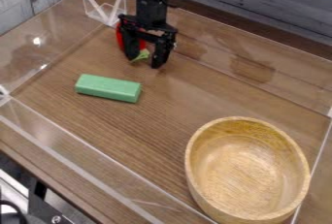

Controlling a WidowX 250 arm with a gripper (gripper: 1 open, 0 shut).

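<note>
My black gripper (148, 49) is low over the table at the upper middle, open, around a small green object (143, 55). A red object (126, 36) sits just behind and left of it, partly hidden by the gripper. A green block (109, 88) lies left of centre, nearer the camera. Whether the fingers touch the small green object is too small to tell.
A large tan bowl (247, 168) fills the lower right. A clear plastic piece (104, 5) stands at the back left. The wooden table (220, 73) is otherwise bare in the middle and right, with walls along the back.
</note>
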